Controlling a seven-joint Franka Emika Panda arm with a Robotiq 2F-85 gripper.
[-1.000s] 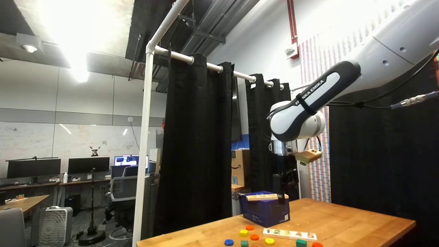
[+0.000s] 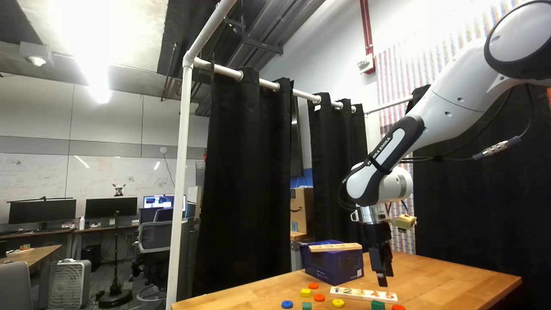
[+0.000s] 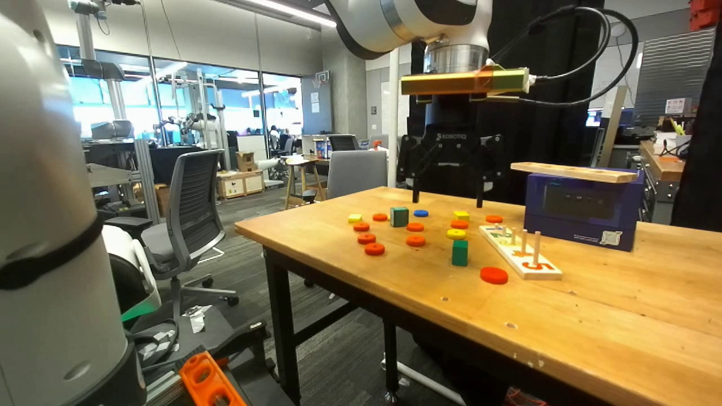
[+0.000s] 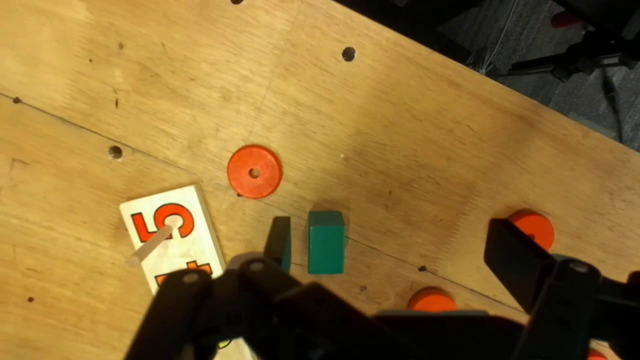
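Observation:
My gripper hangs open above the wooden table, with nothing held. In the wrist view a green block [image 4: 326, 244] lies below the gap, close to the left finger [image 4: 279, 242]. To its left is the white numbered board [image 4: 172, 235] with upright pegs, partly covered by the gripper. Near the board's "5" end lies a red disc [image 4: 254, 171]. Another red disc [image 4: 534, 229] shows beside the right finger. Exterior view 2 has the gripper [image 3: 447, 200] well above the tabletop, and the green block [image 3: 460, 253] beside the board [image 3: 540, 270].
A dark blue box [image 3: 580, 210] with a wooden strip [image 3: 573, 172] on top stands behind the board. Several red discs, a yellow disc [image 3: 456, 234], a blue disc [image 3: 421, 213] and a second green block [image 3: 399, 216] are scattered about. Bare tabletop extends at the right.
Seen from exterior view 1, the arm has come down and its gripper has shifted right, from in front of the blue box to above the numbered board. The table pieces look unmoved.

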